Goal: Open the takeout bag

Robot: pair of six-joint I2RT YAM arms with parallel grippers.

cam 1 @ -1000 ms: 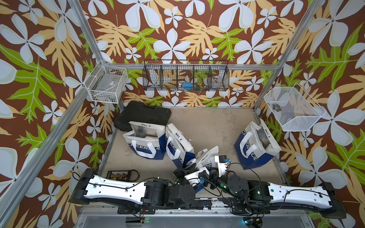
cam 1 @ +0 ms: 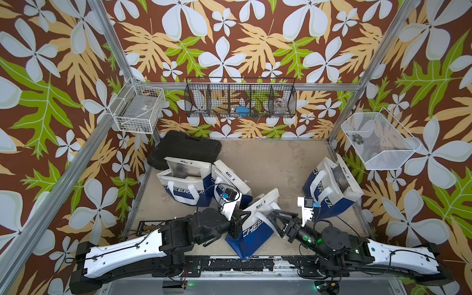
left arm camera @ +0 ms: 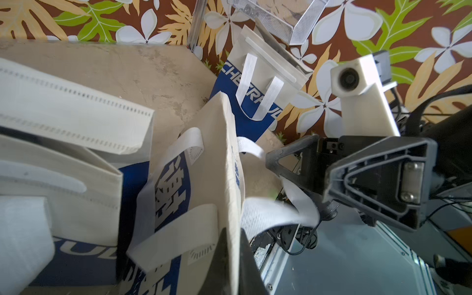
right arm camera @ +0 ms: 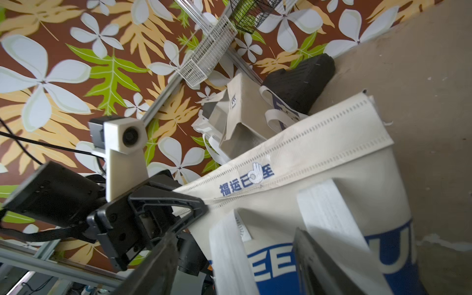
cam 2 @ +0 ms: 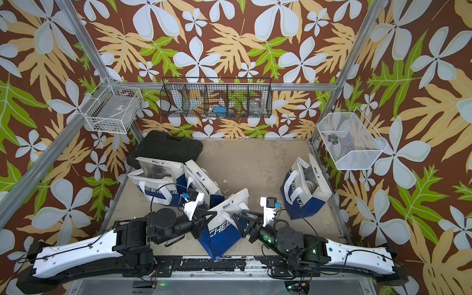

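Note:
A takeout bag point(cam 1: 250, 236) with white straps, blue base and folded white top point(right arm camera: 295, 137) stands at front centre. My left gripper is shut at the bag's side, its fingertips at the pale edge in the left wrist view; whether fabric is between them is unclear. My right gripper stands open in front of the bag's printed face, a white strap point(right arm camera: 231, 255) between or just beyond its fingers.
Other bags stand at left point(cam 1: 191, 191) and right point(cam 1: 324, 191). A black case point(cam 1: 182, 147) lies back left. Wire baskets point(cam 1: 137, 108) hang on the frame. The back middle of the table is bare.
My left arm has lifted and drawn left. My right gripper has moved slightly right and down, and the centre bag's top now shows more clearly.

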